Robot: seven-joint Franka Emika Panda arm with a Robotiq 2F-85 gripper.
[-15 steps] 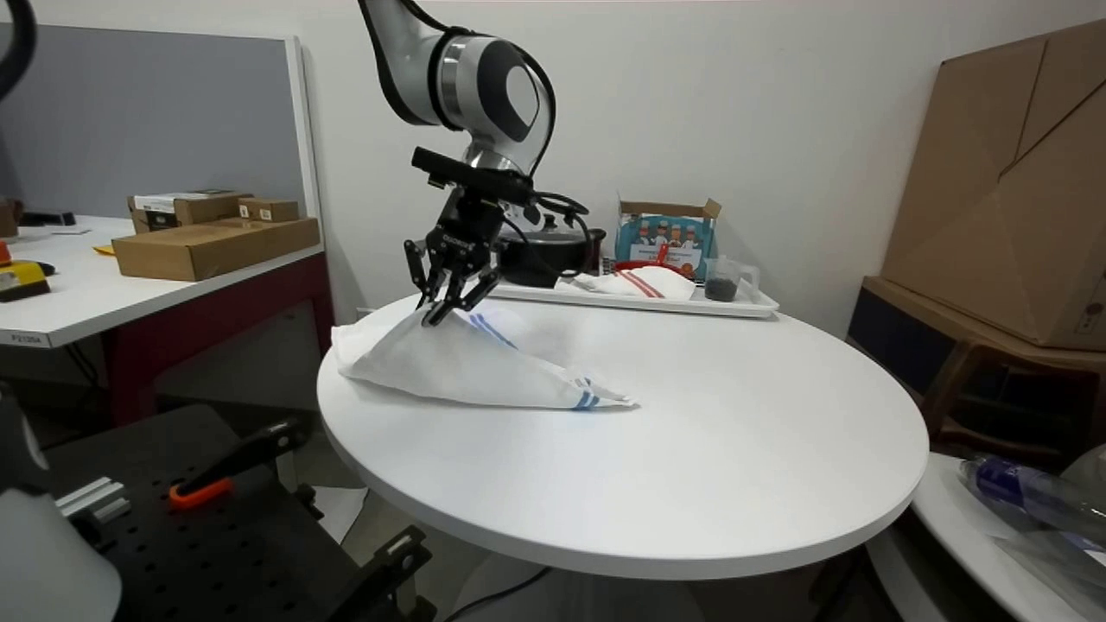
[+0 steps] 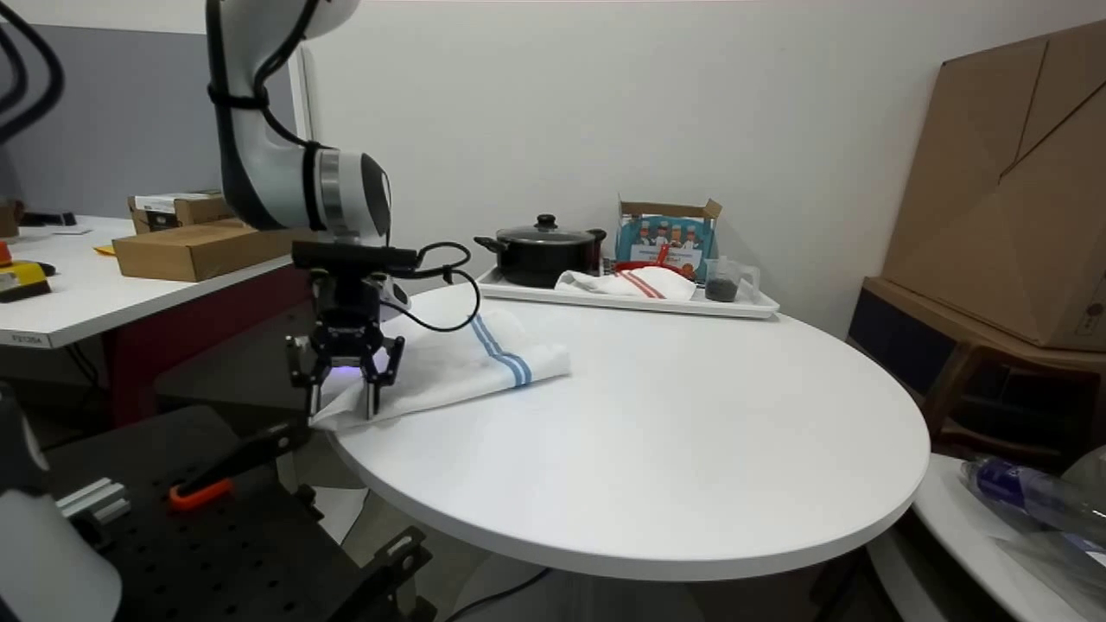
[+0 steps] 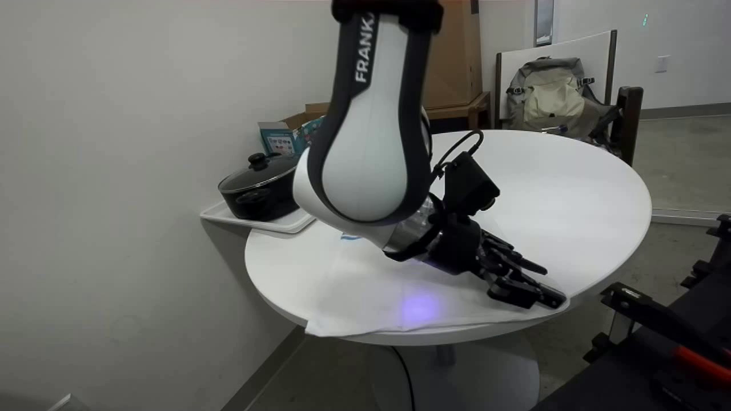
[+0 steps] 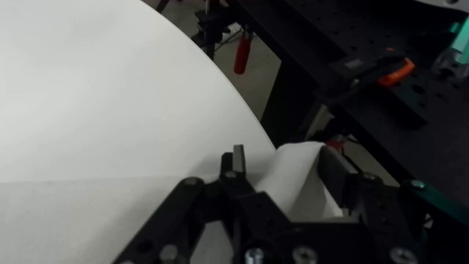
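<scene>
A white towel with blue stripes lies folded on the round white table, reaching its left edge. My gripper is low over the towel's near left corner, pointing down, with its fingers spread apart. In the wrist view, a raised fold of the towel stands between the two fingers, and a gap shows beside the left finger. The towel spreads under the arm in exterior view 2, its border along the table's rim; the arm covers part of it.
At the back, a white tray carries a black lidded pot, a red-striped cloth and a clear cup. A black bench stands close to the left edge. The table's middle and right are bare.
My gripper has come left, lower and nearer to the table's edge, its fingers now wider apart. The towel has shifted left, and its raised part lies flatter.
</scene>
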